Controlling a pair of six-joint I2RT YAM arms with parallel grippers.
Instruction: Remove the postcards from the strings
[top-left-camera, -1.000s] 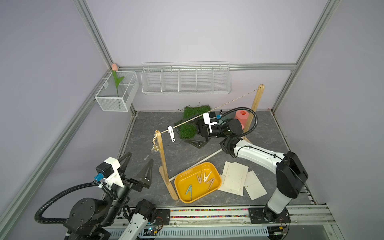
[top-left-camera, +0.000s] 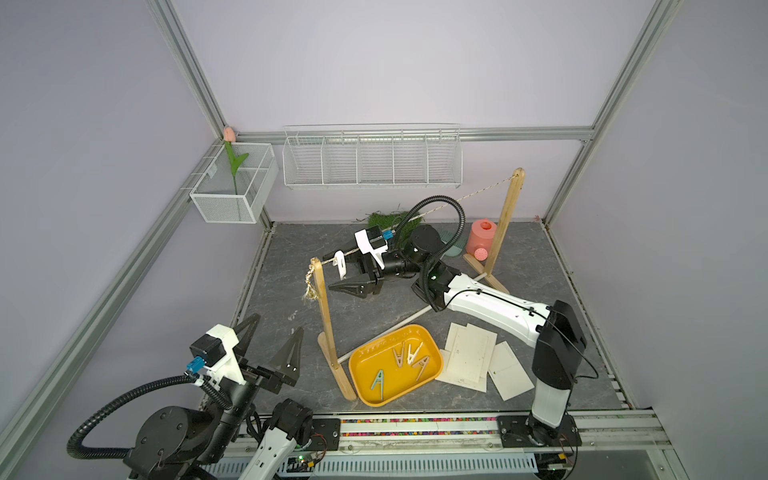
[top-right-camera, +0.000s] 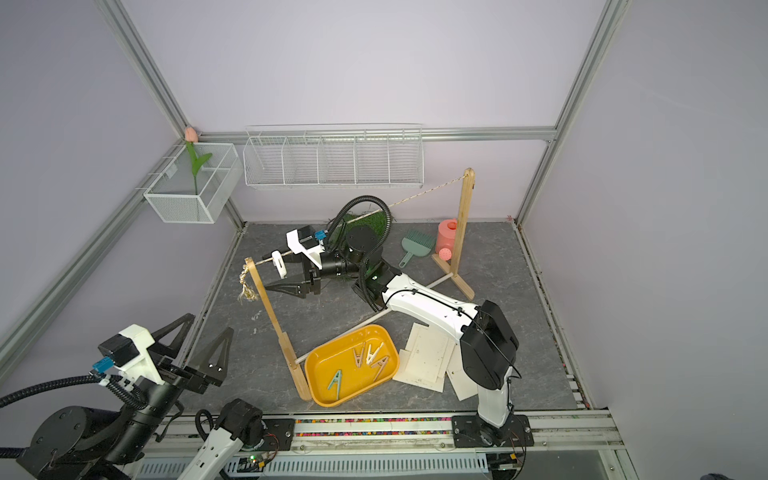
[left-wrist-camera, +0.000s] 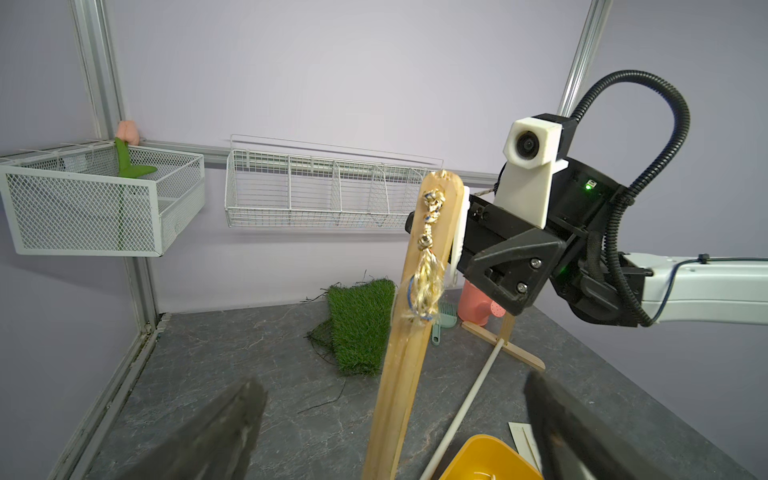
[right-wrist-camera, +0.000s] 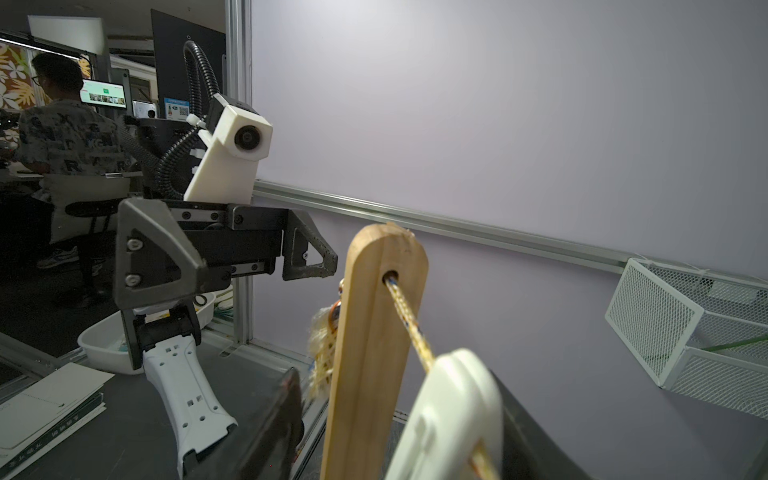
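A white clip (top-left-camera: 340, 262) hangs on the string (right-wrist-camera: 409, 320) near the left wooden post (top-left-camera: 324, 304). My right gripper (top-left-camera: 336, 270) stands open around the clip; in the right wrist view the clip (right-wrist-camera: 448, 416) is between its blurred fingers, apart from the left one, while contact with the other cannot be told. No postcard shows on the visible string. Several cream cards (top-left-camera: 472, 352) lie flat on the table at the right. Low at the left, my left gripper (top-left-camera: 277, 324) is open and empty.
A yellow tray (top-left-camera: 359, 368) with several clothespins stands beside the left post's foot. The right post (top-left-camera: 505, 220) and a pink watering can (top-left-camera: 481, 235) are at the back right. Grass matting (left-wrist-camera: 360, 328) lies behind. The table's left side is bare.
My right gripper has moved left along the string, from clear of the white clip to around it. The left arm has shifted only slightly.
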